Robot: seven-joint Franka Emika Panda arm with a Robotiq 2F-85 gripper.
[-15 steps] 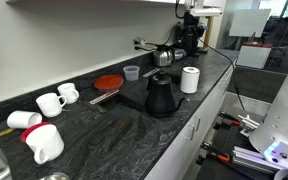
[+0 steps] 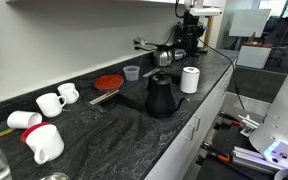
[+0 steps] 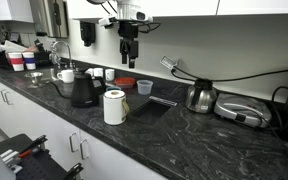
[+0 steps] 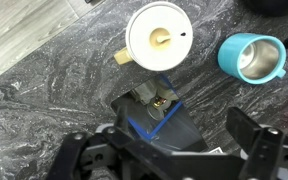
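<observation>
High above the counter point(image 3: 199, 150) hangs my gripper point(image 3: 129, 50), its fingers apart and nothing between them. In the wrist view a white round vessel point(image 4: 144, 50) with a tan handle lies at the top centre. To its right stands a teal cup point(image 4: 228, 56) with a metal inside. Beneath the open fingers is a dark item with blue edges point(image 4: 180, 134), with small objects at its upper end; its lower part is hidden by the gripper. A black gooseneck kettle point(image 2: 162, 98) and a white cylinder point(image 3: 115, 107) stand on the counter.
Several white mugs point(image 2: 50, 105) and a red-and-white cup point(image 2: 45, 143) stand at the counter's far end. A red plate point(image 2: 109, 82) and a clear tub point(image 2: 132, 73) sit near the wall. A steel kettle point(image 3: 201, 96) and toaster point(image 3: 240, 109) are farther along. Bare counter lies in front of them.
</observation>
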